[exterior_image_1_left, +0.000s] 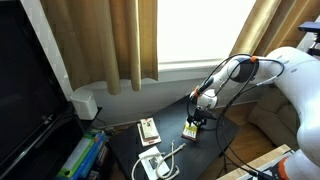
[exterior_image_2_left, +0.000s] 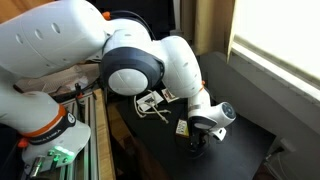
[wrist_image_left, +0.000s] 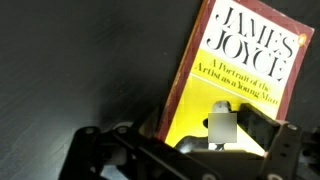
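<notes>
A yellow paperback (wrist_image_left: 240, 60) with a red spine, titled with James Joyce's name, lies face up on the dark table in the wrist view. My gripper is over its lower part, the fingers apart. One finger is beside the spine and the other over the cover. A small pale grey square (wrist_image_left: 222, 128) shows between them against the cover; whether it is printed or a separate object is unclear. In exterior view 1 the gripper (exterior_image_1_left: 197, 121) hangs low over the yellow book (exterior_image_1_left: 190, 131). The arm partly covers the book (exterior_image_2_left: 182, 128) in exterior view 2.
Another book (exterior_image_1_left: 149, 132) and a white boxy item (exterior_image_1_left: 155, 165) lie left of the yellow one, with a pale cable (exterior_image_1_left: 171, 160) nearby. A row of books (exterior_image_1_left: 78, 158) stands at the far left. Dark tabletop (wrist_image_left: 90, 60) left of the spine is otherwise bare.
</notes>
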